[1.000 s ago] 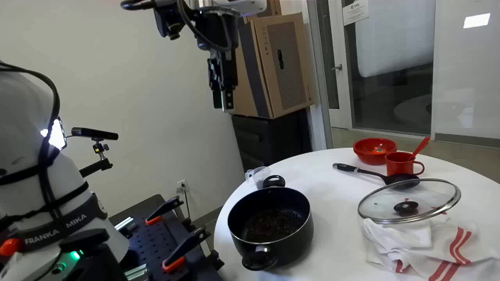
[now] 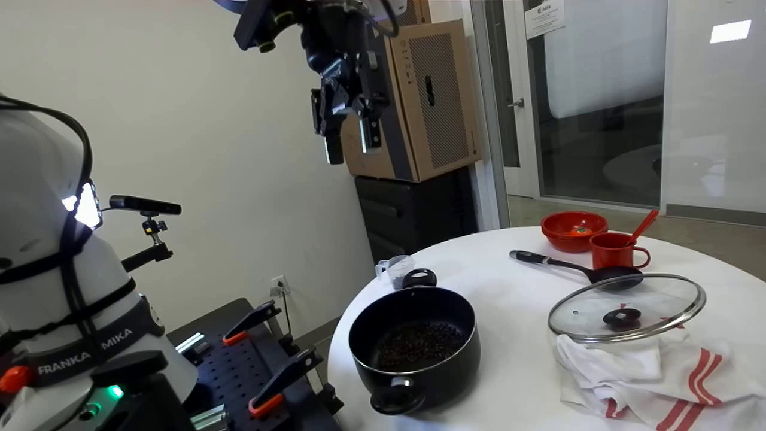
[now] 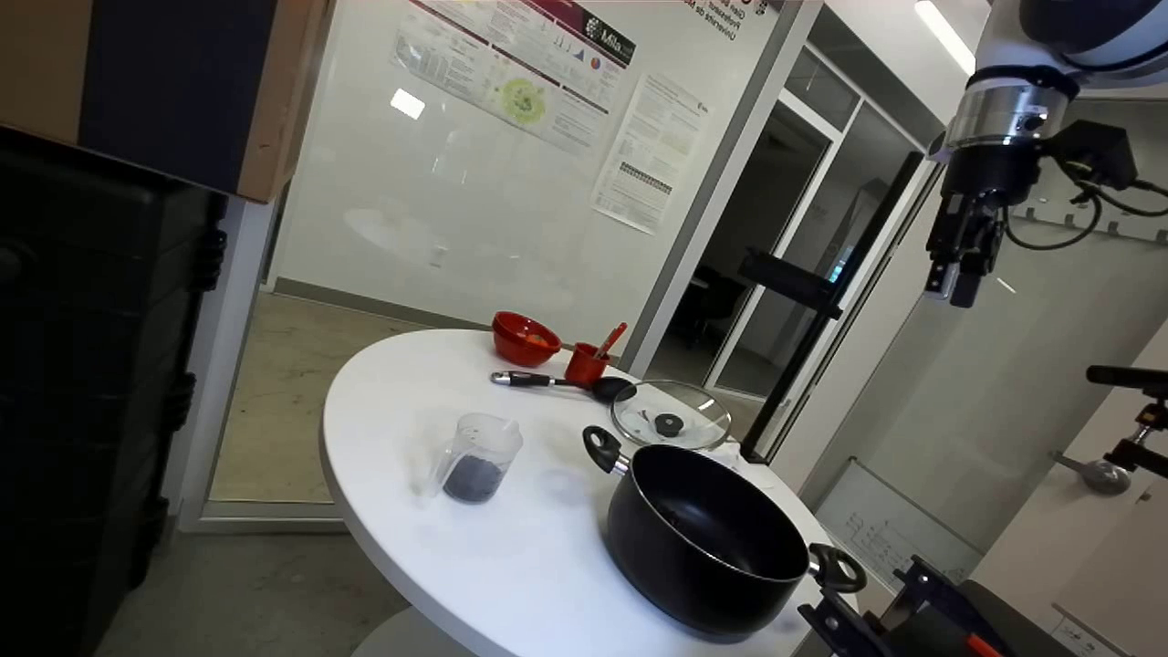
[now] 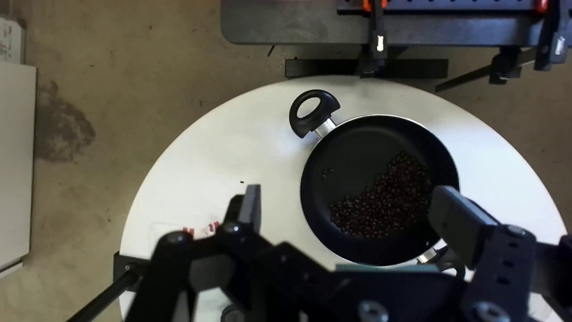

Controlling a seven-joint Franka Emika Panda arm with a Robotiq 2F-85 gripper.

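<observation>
High above the table, my gripper (image 2: 351, 143) stands open with nothing between its fingers. Its two finger pads (image 4: 250, 208) are set wide apart in the wrist view, over the pot and the bare table beside it. Below is a black two-handled pot (image 3: 708, 537), uncovered, with dark beans (image 4: 386, 201) heaped to one side on its bottom. A clear measuring cup (image 3: 477, 454) with dark contents stands on the table near the pot. The glass lid (image 2: 626, 307) rests tilted on a white cloth with red stripes (image 2: 668, 381).
A black ladle (image 2: 581, 269) lies close to a red mug (image 2: 614, 250) holding a red utensil. The red bowl (image 2: 574, 230) beside them has something orange inside. Clamps (image 2: 276, 384) line the robot's base table. White tabletop lies bare between pot and lid.
The gripper has turned and tilted high above the table, and its fingers show farther apart. The pot, cup, lid, cloth and red dishes have stayed put.
</observation>
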